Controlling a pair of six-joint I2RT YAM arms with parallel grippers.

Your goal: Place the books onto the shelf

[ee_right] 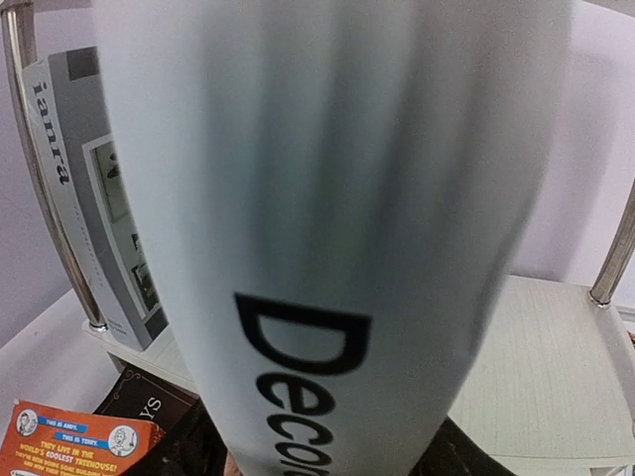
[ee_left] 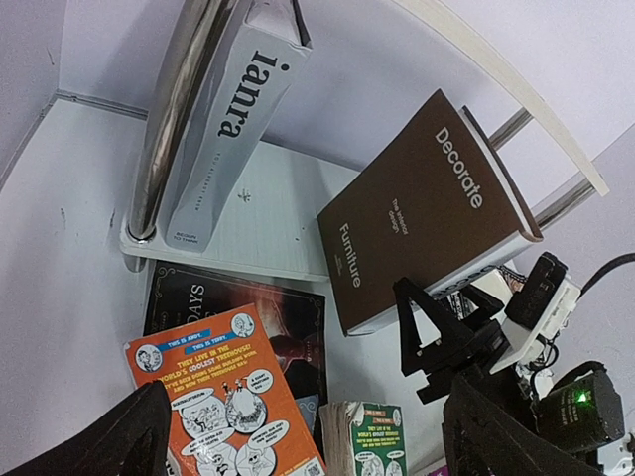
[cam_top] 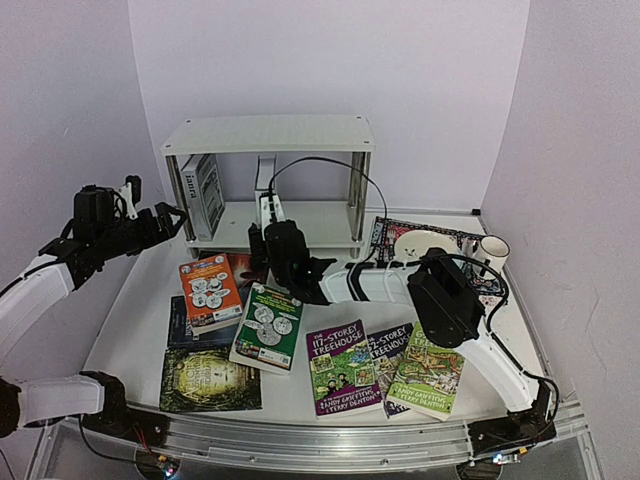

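Note:
The brown Decorate book is held upright at the shelf opening by my right gripper (cam_top: 262, 245), which is shut on it; its white spine (ee_right: 337, 198) fills much of the right wrist view. A grey ianra book (cam_top: 205, 195) stands at the shelf's left end (cam_top: 310, 215). My left gripper (cam_top: 170, 222) is open, left of the shelf, with nothing between its fingers. Books lie flat in front: orange (cam_top: 209, 290), green (cam_top: 265, 330), purple (cam_top: 342, 370), light green (cam_top: 425, 375) and a dark forest cover (cam_top: 210, 380).
The lower shelf board has bare room right of the Decorate book. A patterned mat with a plate (cam_top: 425, 243) and a mug (cam_top: 493, 250) lies at the right of the table.

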